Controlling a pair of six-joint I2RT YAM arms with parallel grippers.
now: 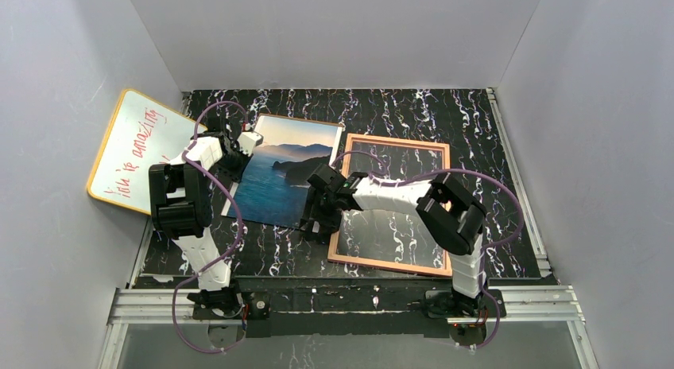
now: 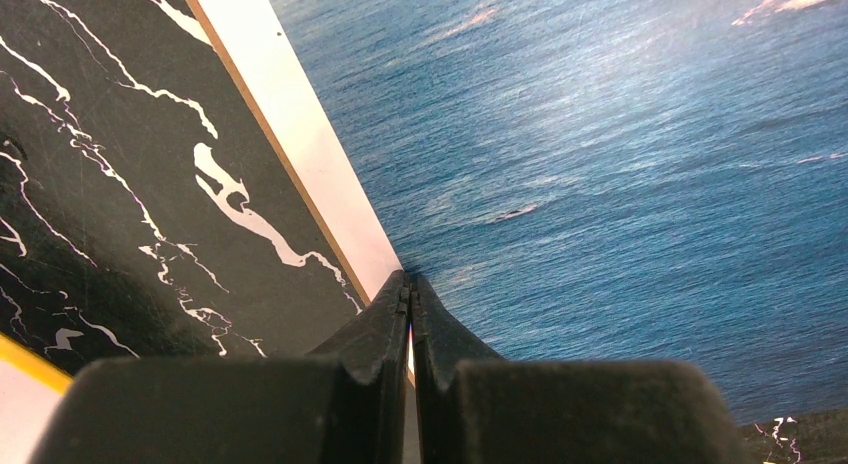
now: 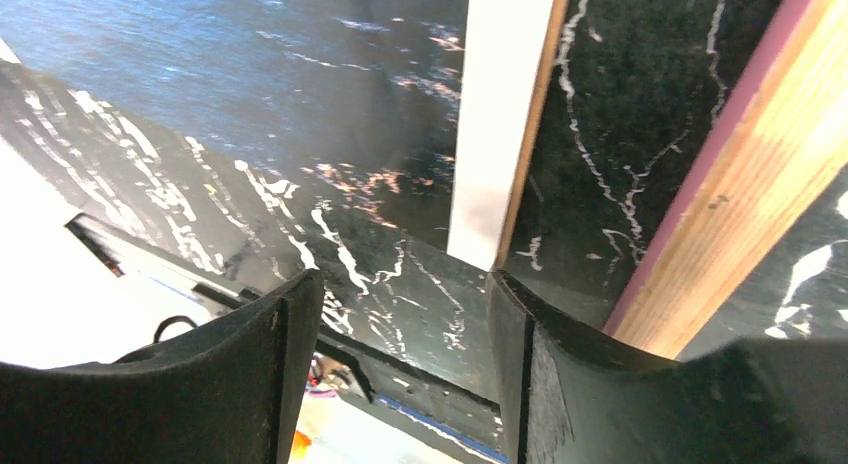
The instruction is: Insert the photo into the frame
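Note:
The seascape photo (image 1: 274, 196), white-bordered with a thin brown edge, lies flat on the black marble table, left of the empty wooden frame (image 1: 389, 264). At the photo's left edge, my left gripper is shut, its tips down over the white border; no clear thickness shows between them. My right gripper is part open by the photo's lower right corner. Its right fingertip is close to the end of the white border strip (image 3: 490, 174), and the table and its front edge show between the fingers. The frame's wooden side bar (image 3: 740, 184) runs just right of that gripper.
A whiteboard (image 1: 143, 150) with red writing and a yellow rim leans at the left wall, beside my left arm. A narrow strip of bare table separates photo and frame. Behind them the marble is clear. My right arm reaches across the frame.

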